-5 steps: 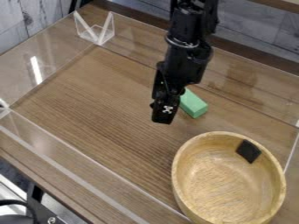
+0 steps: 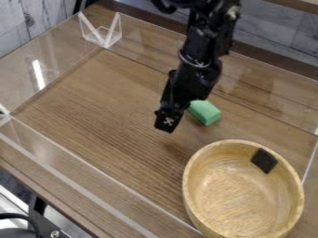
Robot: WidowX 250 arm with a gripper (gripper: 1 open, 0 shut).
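Note:
The black robot arm comes down from the top centre, its gripper open low over the wooden surface, left of a green block. Whether anything lies between its fingers is hard to tell, but none shows. A cream oval bin sits at the lower right, with a small black block at its right rim.
A clear plastic V-shaped piece stands at the back left. The left and middle of the wooden tray floor are clear, bounded by edges on the left and back.
The arm has shifted slightly, its gripper tilting and moving a little down and toward the left. The blocks and bin look unchanged.

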